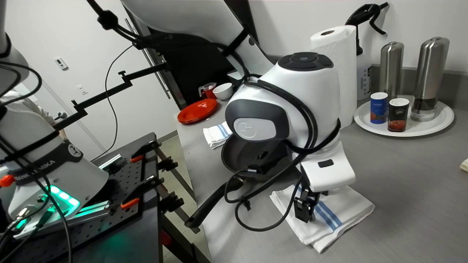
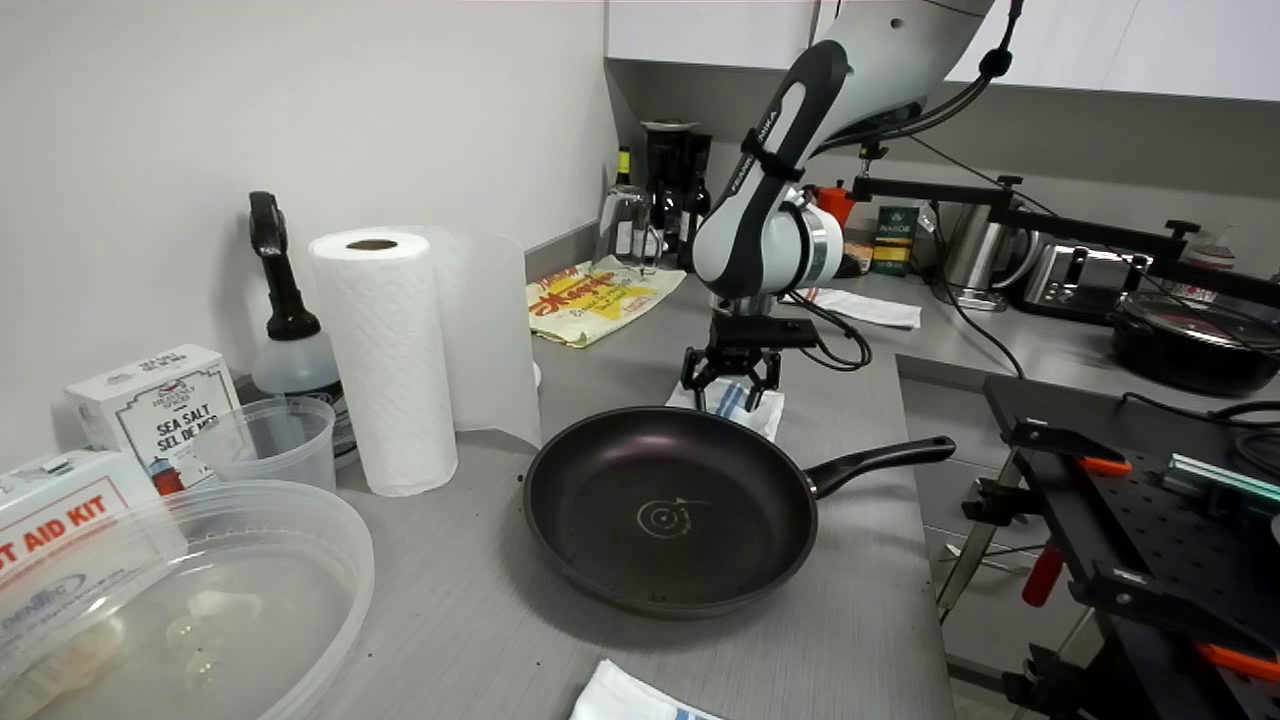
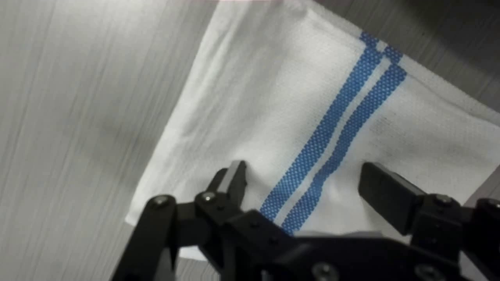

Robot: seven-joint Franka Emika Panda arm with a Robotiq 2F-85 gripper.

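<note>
A folded white towel (image 1: 351, 206) with blue stripes lies flat on the grey counter. Over it, pointing down, is my gripper, its two black fingers (image 3: 382, 189) apart with the blue stripes running through the gap. No cloth looks pinched between them; whether the tips touch the towel is hard to tell. In exterior view 2 the gripper (image 2: 727, 388) stands behind a black frying pan (image 2: 672, 528), which partly hides the towel (image 2: 765, 414).
The pan's handle (image 2: 882, 462) points toward the counter's edge. A paper towel roll (image 2: 384, 360) stands near the wall. Shakers and mills stand on a white plate (image 1: 373, 127). Another striped towel (image 1: 217, 135) lies beyond the pan. Counter right of the towel is clear.
</note>
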